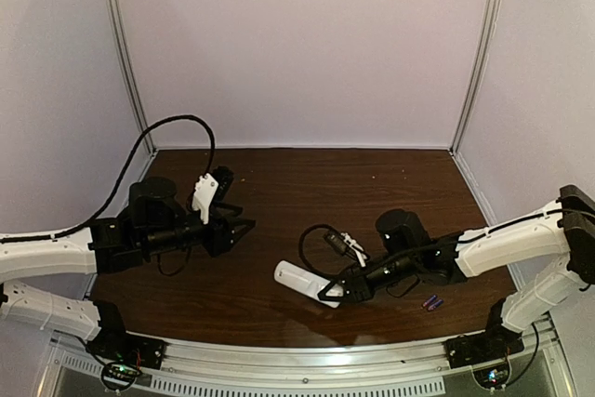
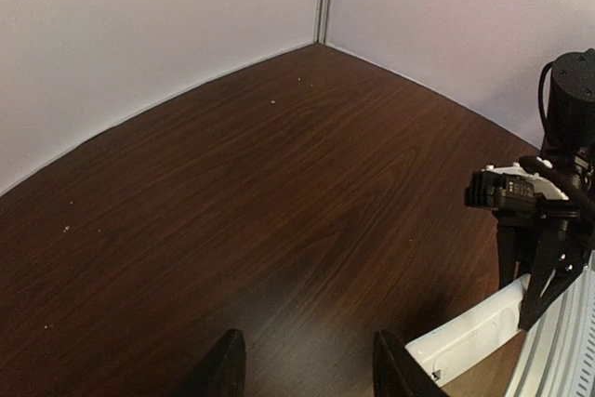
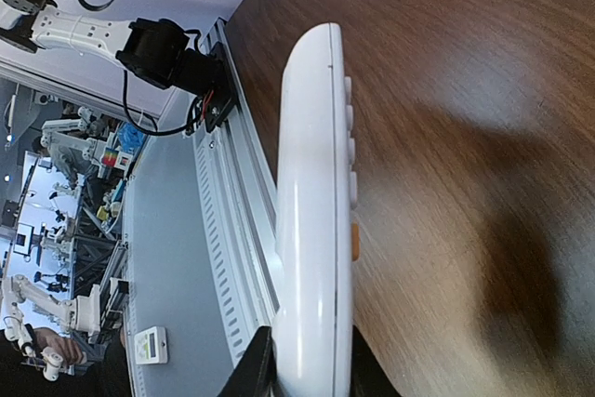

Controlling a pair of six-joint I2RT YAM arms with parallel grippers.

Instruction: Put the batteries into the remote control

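Observation:
The white remote control [image 1: 300, 280] is held by my right gripper [image 1: 332, 292], shut on its end, low over the front-middle of the table; in the right wrist view its long side [image 3: 312, 202] fills the centre, buttons facing right. The left wrist view shows the remote [image 2: 465, 339] at the lower right in the right gripper's fingers. My left gripper [image 1: 244, 218] hangs at the left, apart from the remote, its fingers parted with nothing between them. Small batteries [image 1: 432, 303] lie on the table at the front right, beside the right arm.
The dark wooden table [image 1: 307, 183] is clear at the back and middle. Pale walls stand on three sides, and a metal rail [image 1: 307, 360] runs along the front edge.

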